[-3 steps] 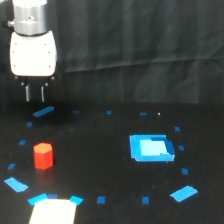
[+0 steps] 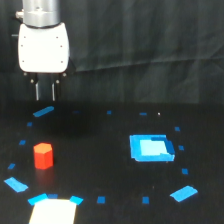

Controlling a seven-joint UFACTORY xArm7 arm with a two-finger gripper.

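Observation:
At the upper left my gripper (image 2: 45, 94) hangs with its two thin fingers apart, nothing visible between them. It is well above the table in the picture and behind the red block (image 2: 43, 156), not touching it. That block sits by itself on the dark surface at the left. Over on the right lies a blue-edged square (image 2: 134, 148) with a pale, bright middle. A cream-white square (image 2: 52, 212) with blue pieces at its upper edge is cut off by the bottom of the view.
Small blue marks dot the black table, with longer blue strips at the back left (image 2: 43, 112), front left (image 2: 16, 184) and front right (image 2: 184, 193). Between the red block and the blue-edged square the surface is bare. A dark curtain (image 2: 150, 50) hangs behind.
My gripper has shifted to the right and slightly higher in the picture. The block and the squares have stayed where they were.

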